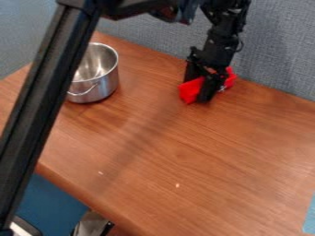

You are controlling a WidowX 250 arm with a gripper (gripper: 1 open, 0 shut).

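A red object (192, 90) lies near the back edge of the wooden table, right of centre, with my black gripper (212, 85) over it, shut on it. Red shows on both sides of the gripper; the fingertips partly hide the object's middle. A steel pot (96, 77) with a wire handle stands to the left, partly behind a black arm beam.
The wooden table (197, 175) is clear across its front and right. A grey padded wall (277, 51) runs along the back. The black beam (37, 111) crosses the left of the view.
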